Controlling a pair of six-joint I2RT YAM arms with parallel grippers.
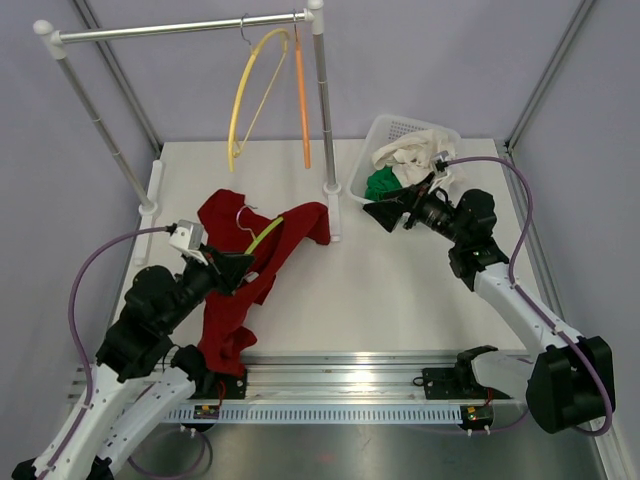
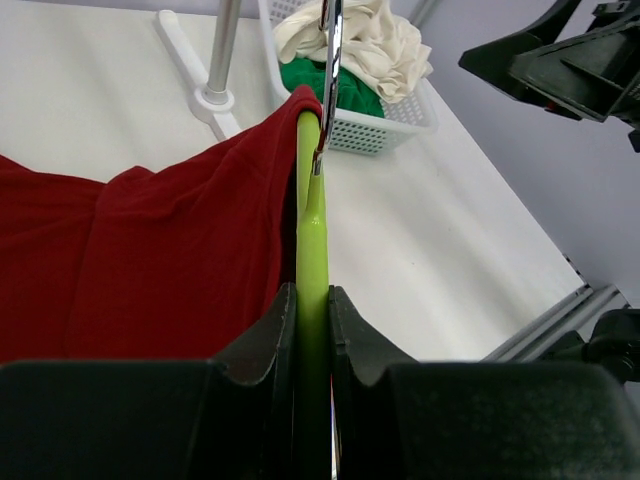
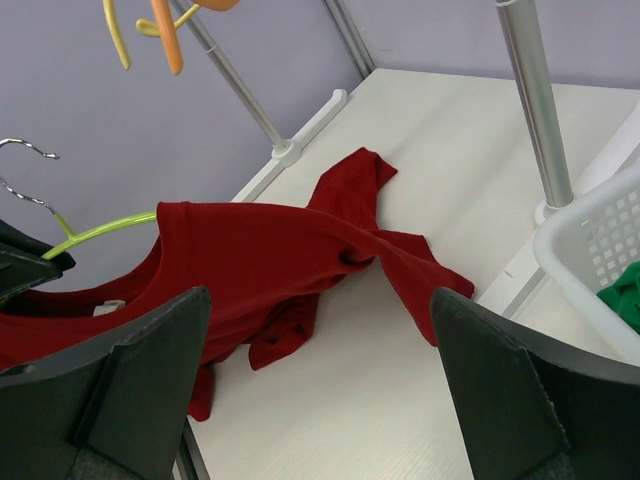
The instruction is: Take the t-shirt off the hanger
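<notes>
A dark red t-shirt (image 1: 225,320) lies draped over a light green hanger (image 1: 266,231) with a metal hook. My left gripper (image 1: 240,268) is shut on the green hanger's bar; in the left wrist view the shirt (image 2: 170,250) hangs from the bar's far end and the hook (image 2: 330,90) points up. My right gripper (image 1: 385,207) stands open in front of the basket, apart from the shirt; in the right wrist view its fingers frame the shirt (image 3: 250,240) with nothing between them.
A metal rack (image 1: 170,28) holds yellow (image 1: 240,85) and orange (image 1: 302,100) hangers. A white basket (image 1: 363,160) with white and green cloth stands back right. The front right of the table (image 1: 390,290) is clear.
</notes>
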